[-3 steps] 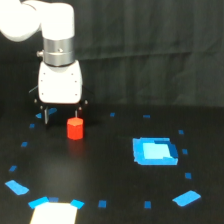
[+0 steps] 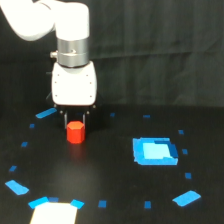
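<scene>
A small red block (image 2: 76, 133) stands on the black table, left of the middle. My gripper (image 2: 76, 119) is directly over it, pointing down from the white hand (image 2: 75, 85). The dark fingers come down at the block's top and sides. They are small and hard to make out against the dark background, so whether they touch or press on the block cannot be told. The block's top is not hidden by the gripper.
On the right lies a blue taped square (image 2: 138, 150) with a pale patch (image 2: 157, 151) inside it. Small blue marks dot the table, and larger blue tape pieces (image 2: 186, 198) lie near the front. A cream-coloured object (image 2: 54, 213) is at the front left edge. The table's middle is clear.
My gripper has moved right and slightly lower, from beside and above the block to directly over it. Its fingers look closer together than before. The block appears slightly lower in view.
</scene>
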